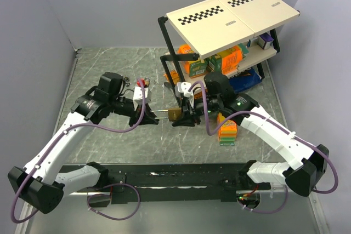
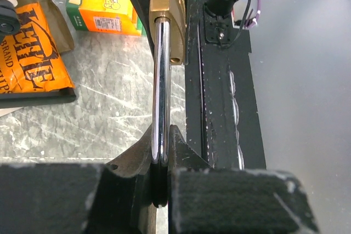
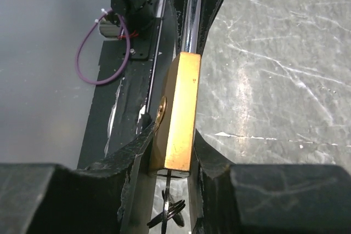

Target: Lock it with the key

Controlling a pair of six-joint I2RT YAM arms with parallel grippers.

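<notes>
A brass padlock (image 1: 174, 114) with a long steel shackle is held in the air between the grippers, above the worktop. My left gripper is shut on the shackle (image 2: 161, 86). My right gripper surrounds the brass body (image 3: 181, 108); whether its fingers press on it is unclear. At the body's near end in the right wrist view a key (image 3: 167, 201) with a metal ring hangs down between the fingers; how deep it sits in the lock cannot be seen.
A shelf rack (image 1: 230, 15) with boxes and bags stands at the back right. Orange-green boxes (image 1: 227, 132) lie beside the right arm. Small objects (image 1: 143, 83) lie behind the left gripper. The worktop's left side (image 1: 93, 64) is largely clear.
</notes>
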